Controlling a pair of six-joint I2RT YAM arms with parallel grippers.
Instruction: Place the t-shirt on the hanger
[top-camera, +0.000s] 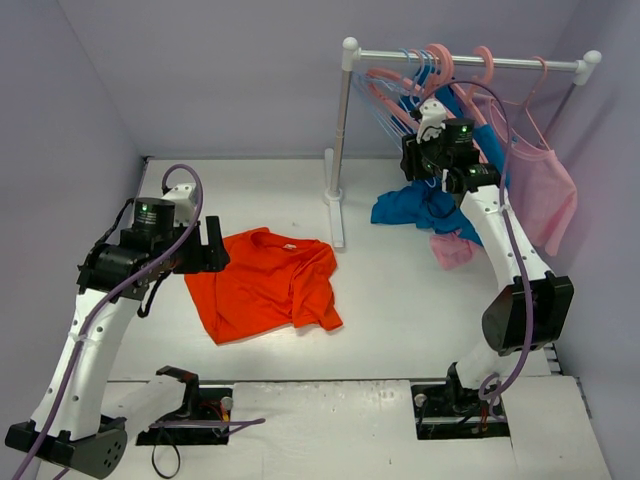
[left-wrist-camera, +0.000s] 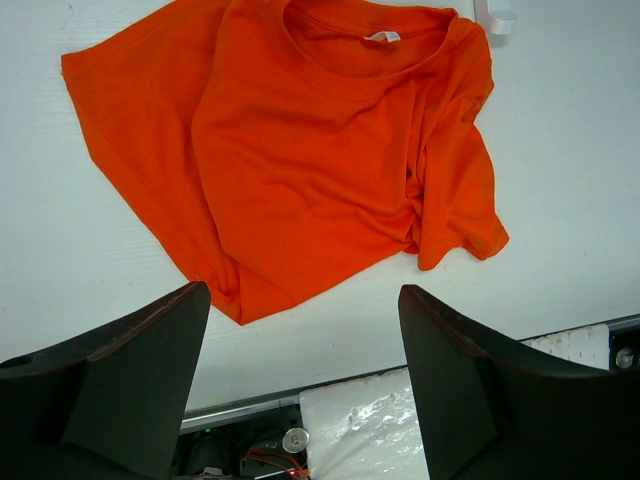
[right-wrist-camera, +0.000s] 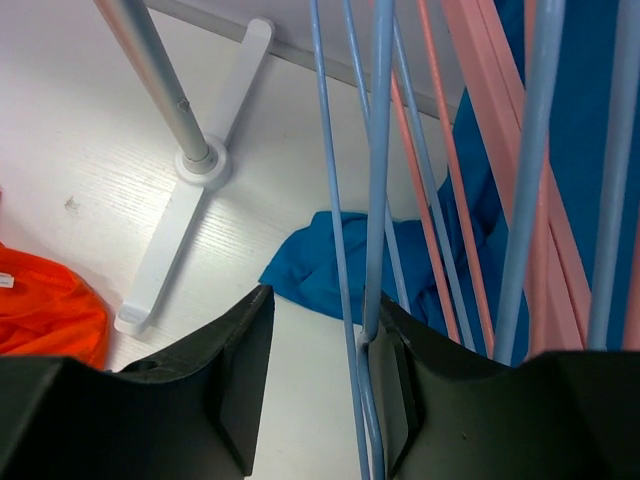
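Observation:
The orange t-shirt (top-camera: 268, 285) lies crumpled on the white table, its neckline and label (left-wrist-camera: 382, 36) at the far side in the left wrist view. Left of the shirt and above it, my left gripper (top-camera: 213, 247) stands open and empty, its fingers (left-wrist-camera: 150, 365) wide apart. At the rack, my right gripper (top-camera: 410, 158) is among the hanging hangers with its fingers open. In the right wrist view a blue hanger (right-wrist-camera: 375, 210) runs down close to the right finger (right-wrist-camera: 395, 390); whether they touch I cannot tell. Pink hangers (top-camera: 440, 65) hang on the same rail.
The rack's rail (top-camera: 520, 63) spans the back right, with its post (top-camera: 341, 130) and foot (top-camera: 336, 215) on the table. Blue cloth (top-camera: 400, 205) and a pink garment (top-camera: 540, 190) hang at the right. Bare table lies between shirt and rack.

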